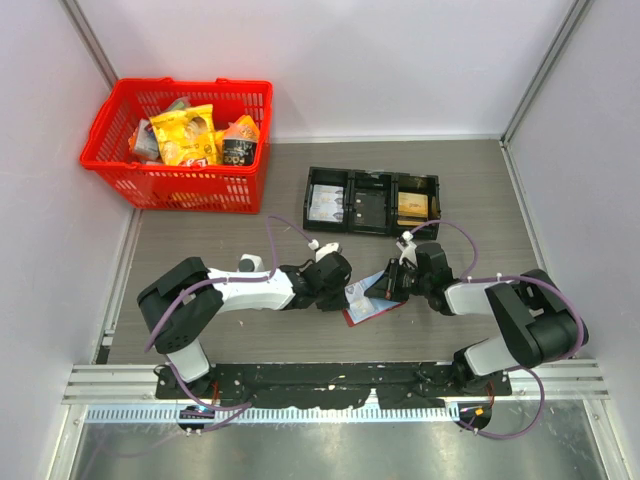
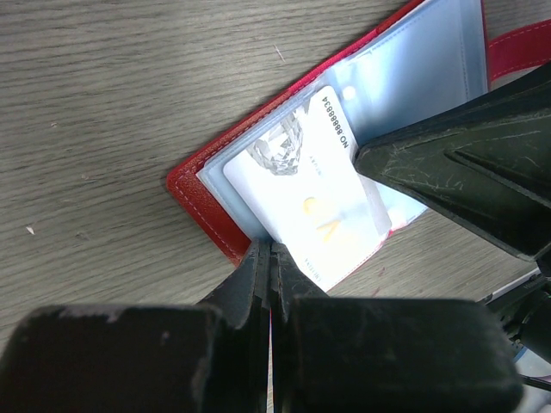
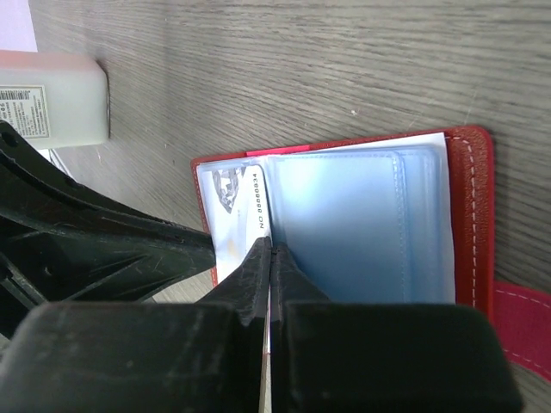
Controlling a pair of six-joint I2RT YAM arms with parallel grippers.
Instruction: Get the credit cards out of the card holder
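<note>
The red card holder [image 1: 365,315] lies open on the table, with clear blue sleeves [image 3: 344,224] inside. A white card [image 2: 310,189] numbered 8888834 sits in a sleeve at one side. My left gripper is shut, its fingertips at the edge of that card and sleeve, nothing visible between them. My right gripper is shut too, its tips down at the card's long edge beside the blue sleeve, with nothing seen between them. The two grippers are close together over the holder.
Behind the holder stands a black three-compartment tray [image 1: 370,175]. A red basket of snack bags [image 1: 175,175] is at the back left. A white bottle [image 3: 60,112] stands near my left gripper. The front table strip is fairly clear.
</note>
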